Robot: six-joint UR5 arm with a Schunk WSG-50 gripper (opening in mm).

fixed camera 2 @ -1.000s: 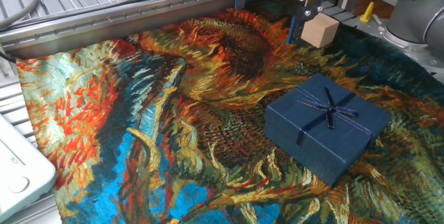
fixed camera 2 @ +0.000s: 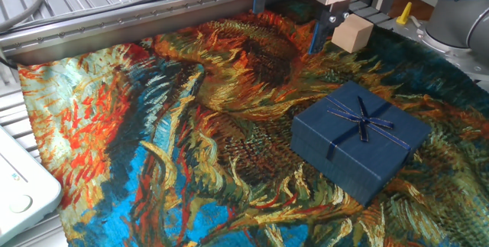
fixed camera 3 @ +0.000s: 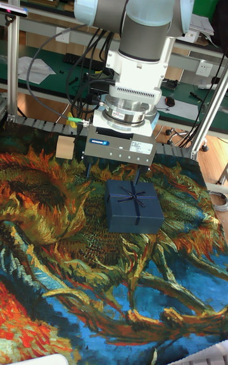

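Observation:
A dark blue gift box (fixed camera 2: 359, 144) with a ribbon bow on its lid rests on the patterned cloth, lid on. My gripper (fixed camera 2: 286, 30) stands open above the cloth behind the box, its two fingers wide apart and nothing between them. In the other exterior view the gripper (fixed camera 3: 113, 175) hangs just behind the box (fixed camera 3: 135, 210), with one finger (fixed camera 3: 138, 174) near the box's back edge; whether they touch cannot be told. A plain wooden block (fixed camera 2: 352, 33) shows close beside the nearer finger, outside the fingers; the same block (fixed camera 3: 65, 147) appears left of the gripper.
A rumpled, painting-printed cloth (fixed camera 2: 99, 125) covers the table, with wide free room left of and in front of the box. A metal rail (fixed camera 2: 137, 33) runs along one side. A white device (fixed camera 2: 23, 186) sits at the left edge; a small yellow cone (fixed camera 2: 404, 14) stands at the back.
Over the last second my gripper has shifted slightly to the left and a little lower in exterior view 2. The box and the wooden block have not moved.

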